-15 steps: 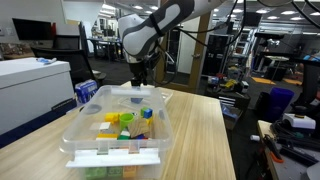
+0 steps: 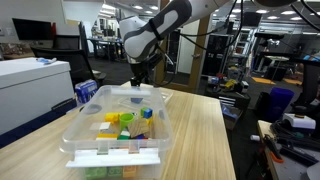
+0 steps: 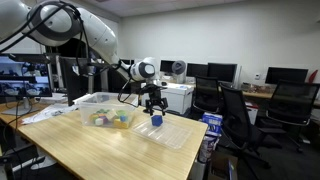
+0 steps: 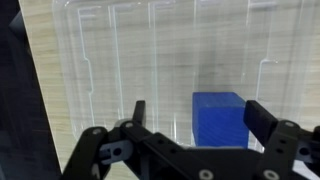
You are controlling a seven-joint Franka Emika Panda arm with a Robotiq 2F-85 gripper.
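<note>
A blue block point(image 4: 220, 120) rests on a clear plastic lid point(image 4: 105, 60) in the wrist view. My gripper is open above it, the block lying between the fingertips in the picture but nearer the right one. Nothing is gripped. In exterior view 2 the same blue block point(image 3: 157, 120) sits on the lid point(image 3: 180, 133), just below my gripper point(image 3: 154, 103). A clear bin point(image 2: 85, 125) holding several coloured blocks stands in the foreground of exterior view 1; behind it is my gripper point(image 2: 142, 78), its fingers hard to make out.
Along the table edge, beyond the lid, stands a blue-and-white box point(image 3: 210, 135). The wooden table point(image 3: 110, 150) is bare in front of the bin and lid. A white cabinet point(image 2: 35, 88) and office chairs point(image 3: 245, 110) stand around it.
The arm has shifted slightly downward in exterior view 1. The bin and its blocks have stayed where they were.
</note>
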